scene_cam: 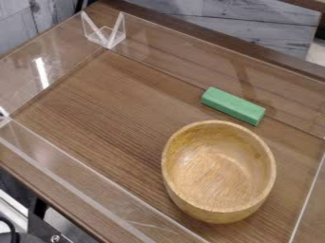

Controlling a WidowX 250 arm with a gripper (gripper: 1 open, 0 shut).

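Observation:
A round wooden bowl (219,190) stands empty at the lower right of the wooden surface. Behind it, to the upper right of centre, lies a green block (234,105), apart from the bowl. No gripper can be made out clearly; only some dark and pale parts show at the lower left corner, too cut off to identify.
The wooden table (114,123) has clear plastic edging along its sides, with a transparent bracket (105,30) at the upper left. A grey panel runs along the back. The middle and left of the surface are clear.

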